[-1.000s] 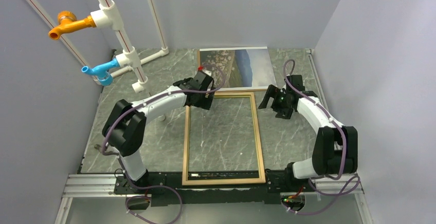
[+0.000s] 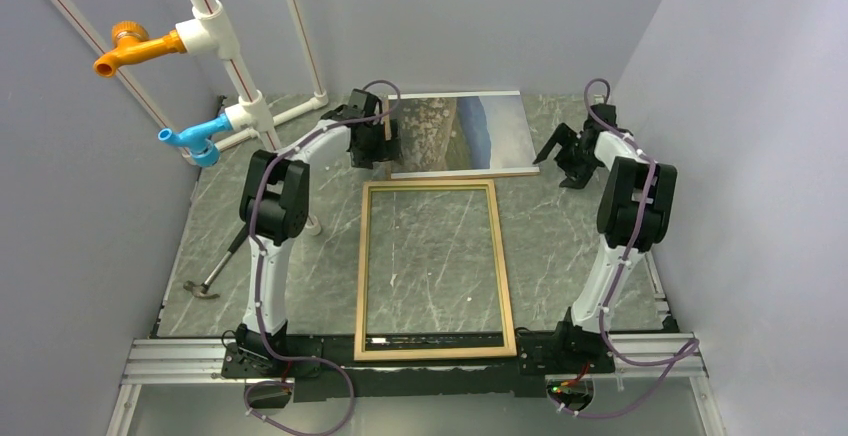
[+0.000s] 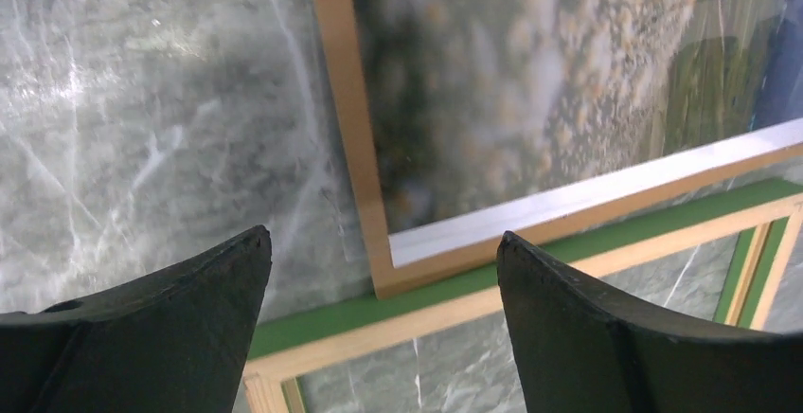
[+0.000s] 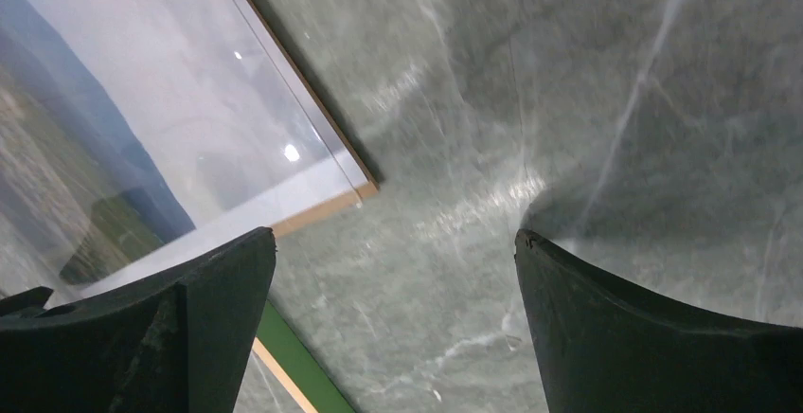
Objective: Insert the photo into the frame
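Observation:
The photo (image 2: 435,131), a beach scene under a clear sheet on a wood-edged board, lies flat at the back of the table. In front of it lies the empty light-wood frame (image 2: 363,256). Over the photo's left edge, my left gripper has its fingers well apart, with the photo's near-left corner (image 3: 381,271) visible between and beyond them. Off the photo's right side stands my right gripper, open and holding nothing. Its view shows the board's near-right corner (image 4: 365,186) and a green outer edge of the frame (image 4: 298,361).
A hammer (image 2: 203,286) lies at the left of the table. White pipes with an orange tap (image 2: 140,51) and a blue tap (image 2: 195,139) rise at the back left. Table surface is bare to the right of the frame.
Both grippers have moved toward the back of the table. The left gripper has shifted leftward to the photo's left edge; the right one has gone right, clear of the photo. Photo and frame stayed put.

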